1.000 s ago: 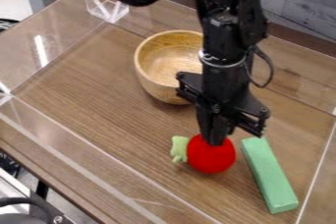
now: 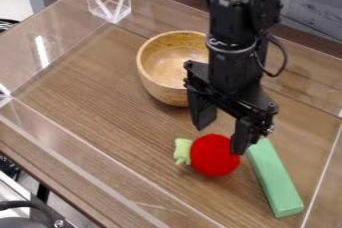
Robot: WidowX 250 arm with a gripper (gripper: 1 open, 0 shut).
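My black gripper [image 2: 230, 122] hangs over the table, open, its fingers just above and behind a round red object [image 2: 215, 156] with a pale green piece at its left, like a tomato or strawberry. A long green block [image 2: 277, 182] lies to the right of it. A tan bowl [image 2: 166, 58] sits behind the arm, partly hidden by it.
The wooden table [image 2: 80, 122] is clear on the left and front. A small clear plastic object [image 2: 110, 2] stands at the back left. A wooden wall or edge runs along the back.
My gripper has risen off the red object and opened its fingers, now uncovering more of it. The red object and green block look about where they were.
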